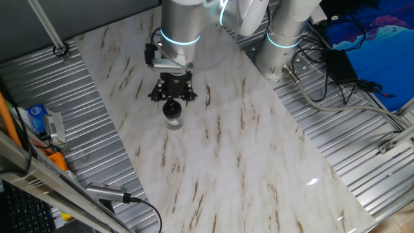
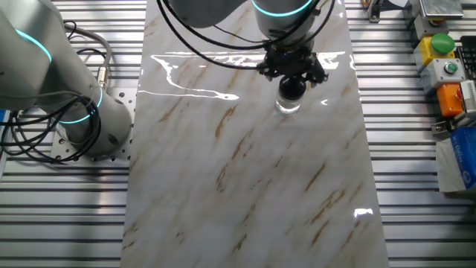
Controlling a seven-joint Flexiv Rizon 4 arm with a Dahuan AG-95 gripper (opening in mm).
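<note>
A small clear jar with a black lid stands upright on the marble-patterned table, toward its left side in exterior view 1. Just behind and above the lid, my gripper is open, its black fingers spread wide to either side. In exterior view 2 the jar sits near the top of the table, partly covered by its lid and the gripper. Whether a finger still touches the lid cannot be made out.
Most of the marbled tabletop is bare. The arm's base stands beside the table with loose cables around it. Control buttons and a blue box lie off the opposite edge.
</note>
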